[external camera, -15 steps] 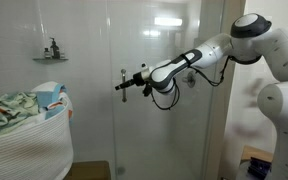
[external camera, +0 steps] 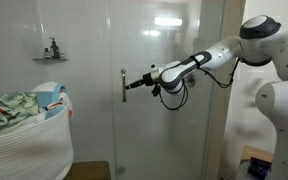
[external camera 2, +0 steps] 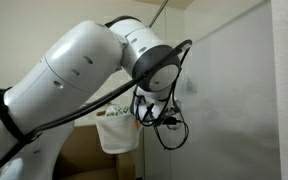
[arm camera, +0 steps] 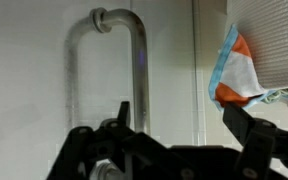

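Note:
A vertical metal handle (external camera: 124, 86) is fixed to the glass shower door (external camera: 149, 135). My gripper (external camera: 131, 84) is just to the right of the handle in exterior view 1. In the wrist view my gripper is open, its dark fingers spread wide apart. The handle's bar (arm camera: 139, 70) runs down between them, nearer the left finger, and its lower end passes behind the gripper. No contact between fingers and handle can be made out. Exterior view 2 shows the wrist from behind, with the fingertips hidden.
A white basket (external camera: 29, 148) with cloths (external camera: 14, 112) stands at left. Bottles sit on a small wall shelf (external camera: 51, 57). A wooden stool (external camera: 88, 170) is low by the door. Loose cables (external camera: 174, 100) hang from the wrist. The air before the door's lower part is clear.
The gripper has shifted a little to the right in exterior view 1; its tip earlier reached across the handle. The door and the basket look unmoved.

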